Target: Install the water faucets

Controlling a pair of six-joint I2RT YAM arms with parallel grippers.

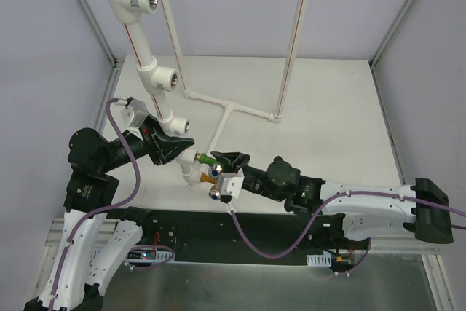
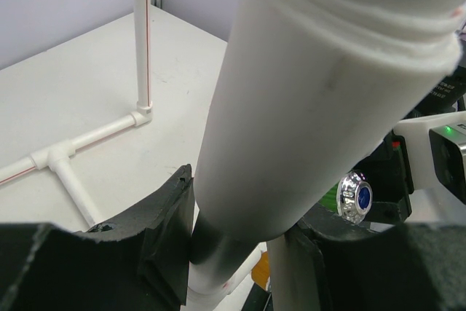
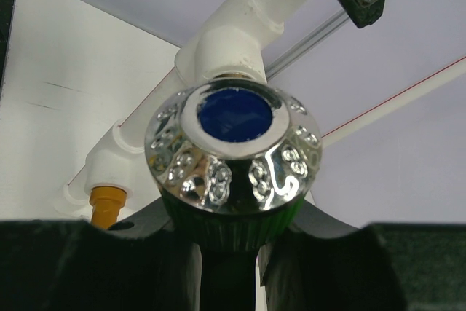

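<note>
A green faucet (image 1: 206, 159) with a chrome, blue-capped head is held by my right gripper (image 1: 224, 163), shut on its body. Its brass end points at the opening of a white tee (image 1: 188, 156), touching or nearly so; how deep it sits I cannot tell. In the right wrist view the chrome head (image 3: 231, 152) hides most of that joint. My left gripper (image 1: 173, 152) is at the slanted white pipe, just above that tee. The left wrist view has the pipe (image 2: 291, 107) between the fingers; whether they press on it cannot be made out.
An orange faucet (image 1: 207, 178) sits in the lowest tee, close below my right gripper. Higher up, several tees such as this one (image 1: 162, 78) have empty threaded openings. A thinner pipe frame (image 1: 229, 105) stands behind; the white board (image 1: 328, 129) at right is clear.
</note>
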